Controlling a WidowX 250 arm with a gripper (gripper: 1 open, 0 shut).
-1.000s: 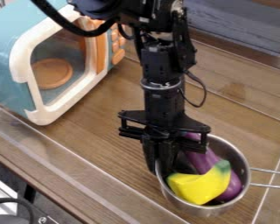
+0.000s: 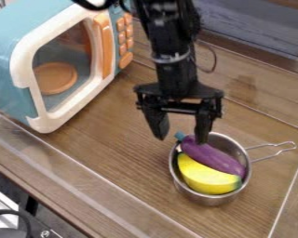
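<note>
My black gripper (image 2: 181,125) hangs open above the left rim of a steel pot (image 2: 235,194), its two fingers apart. In the pot lie a purple eggplant (image 2: 216,156) and a yellow banana (image 2: 207,178) beside it. The pot's wire handle points to the right.
A toy microwave (image 2: 27,58) in light blue and white, with an orange keypad and open window, stands at the upper left. Wooden counter (image 2: 101,149) is clear to the left of the pot. A grey wall runs along the back, and a dark cable lies at the lower left.
My gripper has risen up and back from the pot, leaving it clear. The banana and eggplant, tilted in the earliest view, now lie settled in the pot, which appears smaller and farther back.
</note>
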